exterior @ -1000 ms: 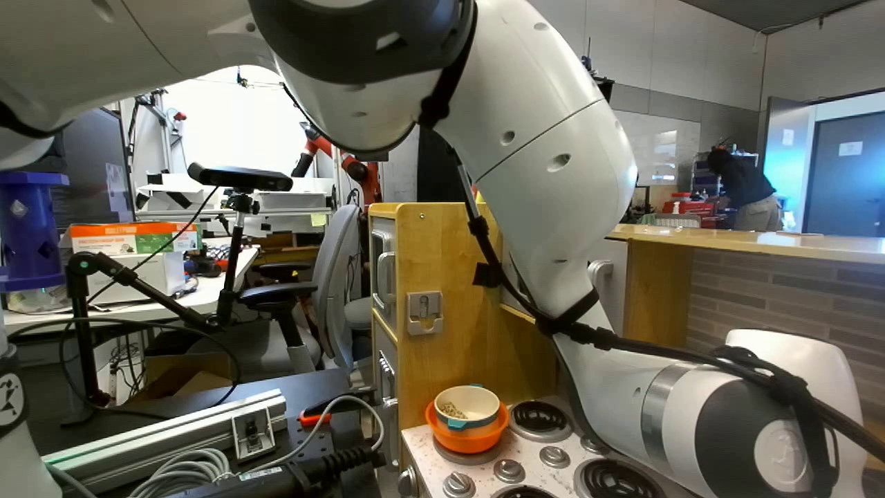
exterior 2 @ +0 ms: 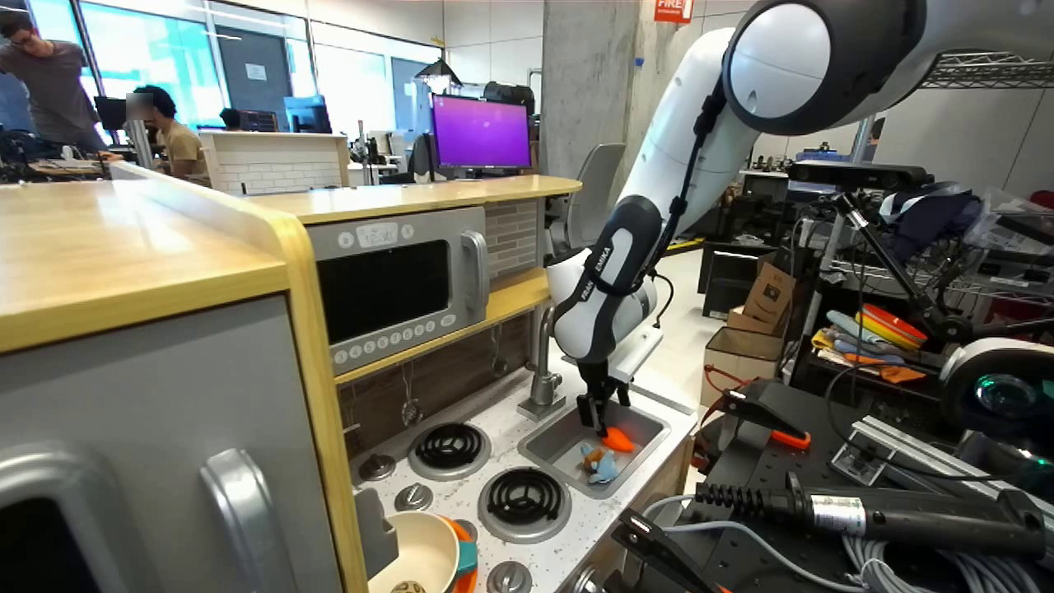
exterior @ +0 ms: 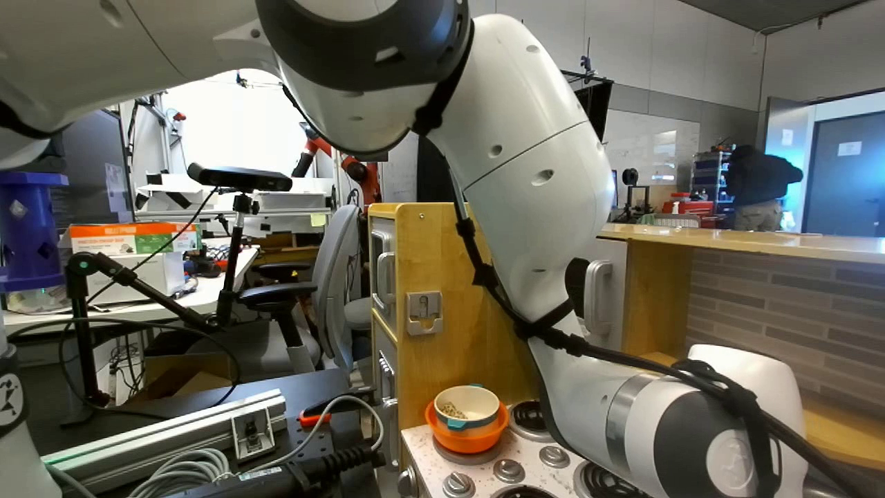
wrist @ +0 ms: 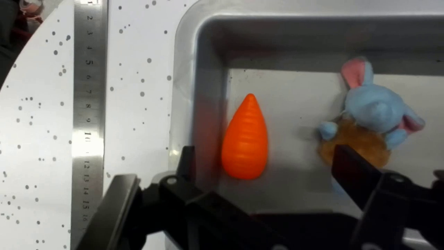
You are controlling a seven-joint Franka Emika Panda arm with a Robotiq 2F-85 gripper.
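In the wrist view an orange carrot-like toy [wrist: 245,141] lies on the floor of the grey sink [wrist: 291,196], close to its left wall. A blue plush toy [wrist: 376,108] with pink ears and a brown body lies to the right of it. My gripper is open, its fingers wide apart, with nothing held. The orange toy is within the span between them in this view. Seen from the second exterior view, the gripper [exterior 2: 604,413] points down into the sink beside the orange toy [exterior 2: 618,440]. Exterior view 1 does not show the fingers.
The faucet [exterior 2: 543,361] stands at the sink's back edge. Stove burners [exterior 2: 524,502] and a cream bowl in an orange one [exterior: 467,407] occupy the counter farther along. A microwave [exterior 2: 400,282] sits on the shelf above. A ruler strip [wrist: 88,125] lies beside the sink.
In exterior view 1 the arm's forearm and wrist have shifted left, with the wrist slightly lower. The bowls have not moved. A person in the background has moved a little.
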